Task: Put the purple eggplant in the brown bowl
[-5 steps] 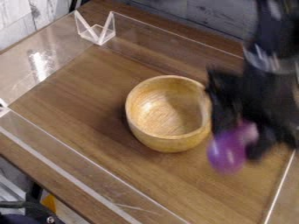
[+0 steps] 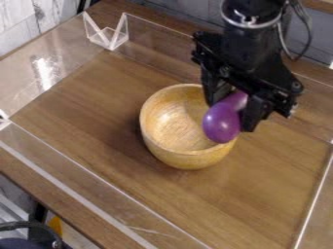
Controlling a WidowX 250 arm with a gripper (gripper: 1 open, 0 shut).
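The purple eggplant (image 2: 223, 119) hangs from my gripper (image 2: 229, 97), which is shut on its upper end. It appears over the right part of the brown bowl (image 2: 169, 136), covering some of the rim. How high it is above the bowl is hard to judge from this one view. The bowl stands upright on the wooden table, and the visible part of its inside is empty. Behind the eggplant, the black gripper body hides the bowl's far right edge.
A clear plastic stand (image 2: 108, 33) sits at the far left on the wooden table (image 2: 85, 117). Bare wood lies left of the bowl and in front of it. Transparent walls edge the table, and dark cables lie outside at the lower left.
From the front right of the bowl, the gripper has carried the eggplant up and left over the bowl. The bowl has stayed put.
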